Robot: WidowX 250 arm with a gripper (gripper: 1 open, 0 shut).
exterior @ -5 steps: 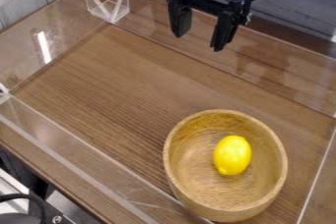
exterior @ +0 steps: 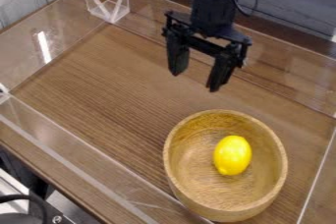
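Observation:
A black gripper (exterior: pixel 199 64) hangs over the upper middle of the wooden surface, its two fingers spread apart and open with nothing between them. Below and right of it, a tan round bowl (exterior: pixel 186 169) holds a yellow oval object (exterior: pixel 233 154), which sits slightly right of the bowl's middle.
A small white wire-like or clear holder (exterior: pixel 108 5) stands at the upper left. The left and middle of the wooden surface (exterior: pixel 92 110) are clear. Dark cables lie at the bottom left edge, and a grey border runs along the back.
The gripper has moved down in the view, toward the bowl, staying open. The bowl and yellow object have not moved.

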